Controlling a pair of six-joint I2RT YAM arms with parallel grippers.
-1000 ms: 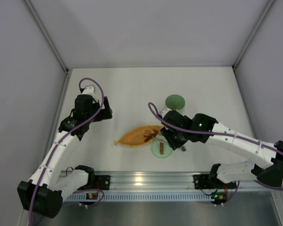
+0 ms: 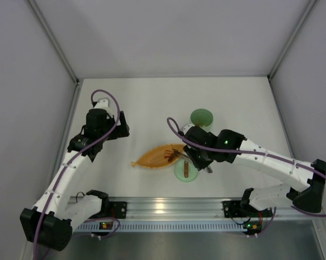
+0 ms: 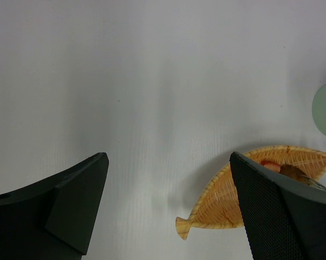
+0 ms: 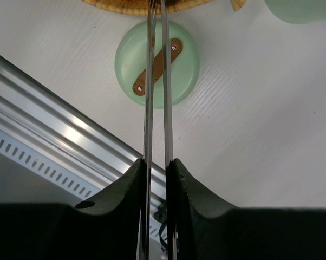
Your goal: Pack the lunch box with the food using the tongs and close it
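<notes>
Shut on metal tongs (image 4: 168,103), my right gripper holds them over the green lid with its brown strap handle (image 4: 158,67). The tongs' far ends reach into the woven boat-shaped basket (image 2: 148,160). There, brown food (image 3: 293,172) lies at the tips, beside a pinkish-red piece (image 3: 270,166). Whether the tongs pinch any food cannot be told. Behind the basket stands the green lunch box (image 2: 201,117), partly hidden by the right arm in the top view. My left gripper is open and empty, well left of the basket.
Bare white table (image 2: 152,108) stretches across the back and between the left arm and the basket. A metal rail (image 2: 174,206) runs along the front edge. Grey walls close in both sides and the back.
My right arm has shifted slightly left, carrying the tongs a little further over the basket. The left arm, lunch box and lid have stayed put.
</notes>
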